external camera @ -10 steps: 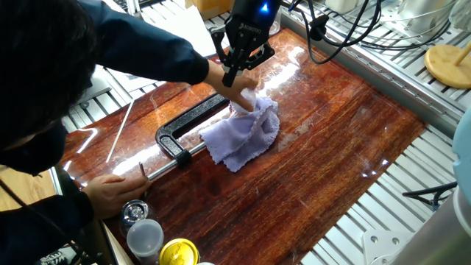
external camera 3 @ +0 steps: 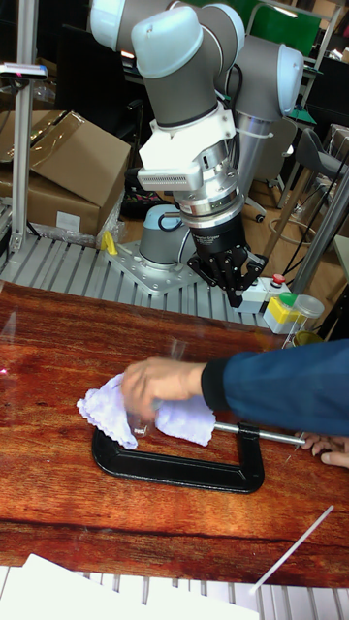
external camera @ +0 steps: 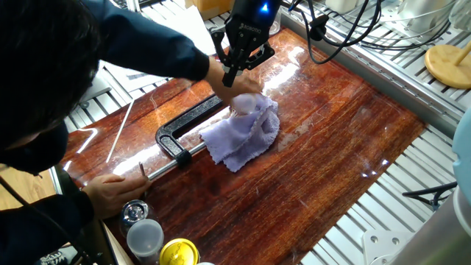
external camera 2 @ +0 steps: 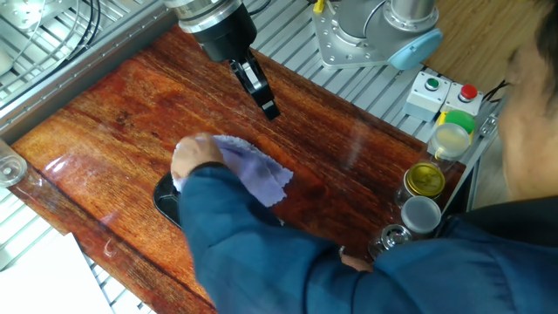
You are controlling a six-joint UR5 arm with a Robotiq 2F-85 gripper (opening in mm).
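My gripper (external camera: 230,76) hangs above the table with its fingertips together and nothing showing between them. Under and beside it lies a crumpled lavender cloth (external camera: 237,140), draped over part of a black C-shaped clamp (external camera: 171,137). A person's left hand (external camera 3: 160,385) presses on the cloth; their right hand (external camera: 118,193) is at the end of the clamp's metal screw rod (external camera: 171,168). In exterior view 2 the person's sleeve hides much of the clamp. My gripper is apart from the cloth and the clamp.
Along one table edge stand several jars, among them one with a gold lid (external camera 2: 425,180) and one with a green lid (external camera 2: 459,120). A thin white stick (external camera 3: 292,547) lies near another edge. The person's arm (external camera 2: 235,235) reaches across the table. Bare wood (external camera: 346,162) is clear on one side.
The person's left hand has shifted slightly on the cloth, and its grip looks different. My gripper, the cloth's outline and the clamp look unmoved.
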